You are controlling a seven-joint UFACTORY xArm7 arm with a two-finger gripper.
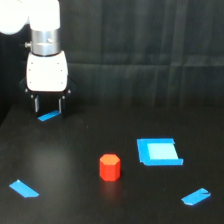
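The white robot arm hangs at the upper left, its gripper (48, 101) pointing down with two dark fingers standing apart. A blue strip (48, 116) lies on the dark table just below it. A red hexagonal block (110, 167) sits near the middle front of the table, apart from the gripper.
A blue square (157, 161) with a pale center lies at the right. Another blue strip (24, 189) lies at the front left and one (196, 197) at the front right. The table between them is clear, with a dark curtain behind.
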